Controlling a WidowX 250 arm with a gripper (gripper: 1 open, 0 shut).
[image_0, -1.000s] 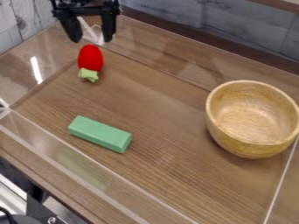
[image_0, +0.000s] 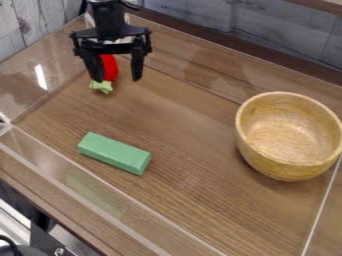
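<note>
My black gripper (image_0: 112, 62) hangs at the upper left over a small red object (image_0: 111, 69) with a pale green part (image_0: 102, 86) at its lower end. The gripper partly covers the red object; whether its fingers are open or shut on it is unclear.
A green rectangular block (image_0: 114, 151) lies at the lower middle left. A large yellow bowl (image_0: 287, 140) sits on the right. The middle of the wooden table (image_0: 181, 210) and its lower right are clear.
The gripper has come forward and down over the red object, which it now partly hides. The green block and the bowl are unmoved.
</note>
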